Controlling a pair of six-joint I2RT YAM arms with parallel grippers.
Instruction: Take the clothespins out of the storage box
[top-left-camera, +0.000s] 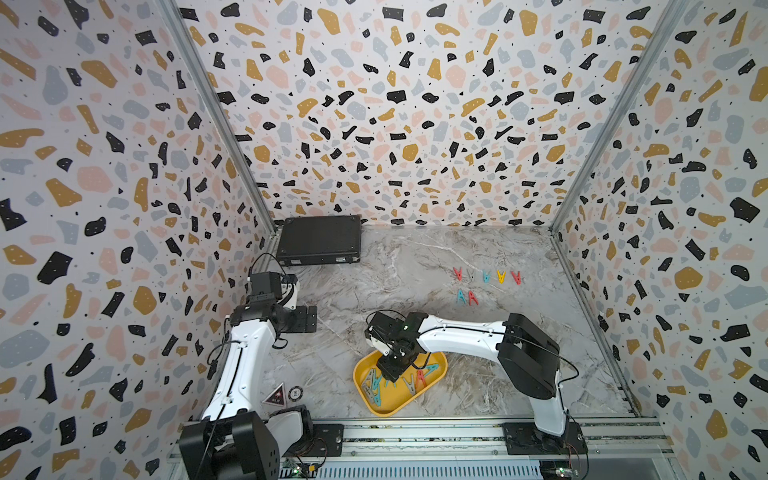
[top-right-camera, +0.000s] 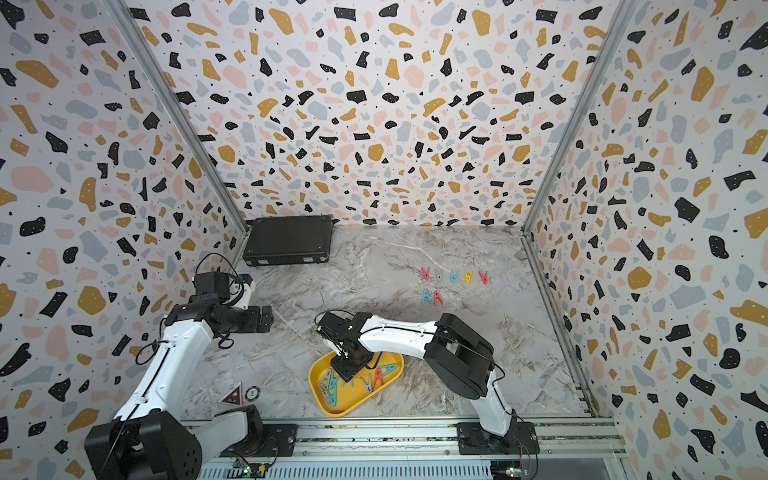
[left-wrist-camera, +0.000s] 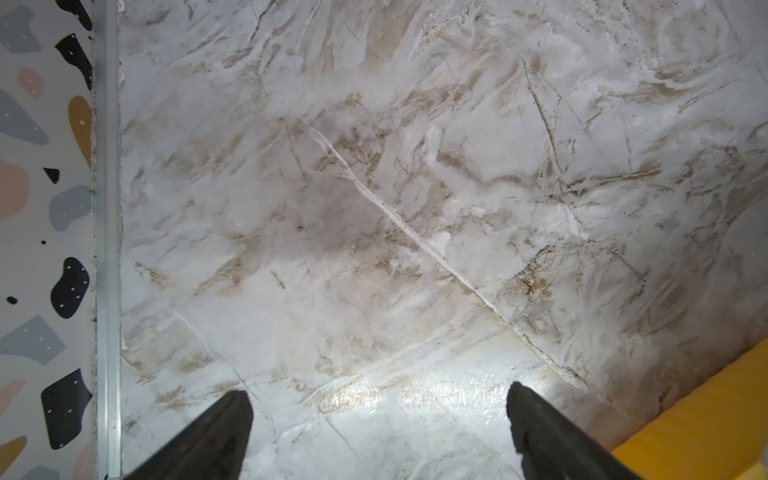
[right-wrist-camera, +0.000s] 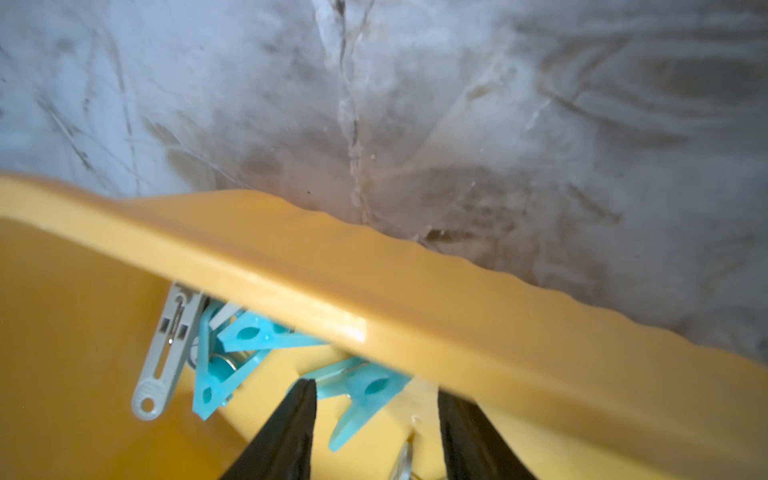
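Note:
The yellow storage box (top-left-camera: 360, 393) lies at the table's front, with several blue, grey and red clothespins in it. Over its back rim, my right gripper points down into the box, its fingers part open. Beyond the gap between them a blue clothespin (right-wrist-camera: 370, 386) lies on the box floor; whether the fingers touch it, I cannot tell. A grey clothespin (right-wrist-camera: 165, 352) and more blue ones rest against the left wall. Several clothespins (top-left-camera: 501, 277) stand in two rows on the table at right. Away to the left, my left gripper is open and empty.
A closed black case (top-left-camera: 320, 239) sits at the back left. The box's back wall (right-wrist-camera: 384, 320) rises close to the right fingers. Between the case and the clothespin rows the marble table (top-left-camera: 400, 272) is bare.

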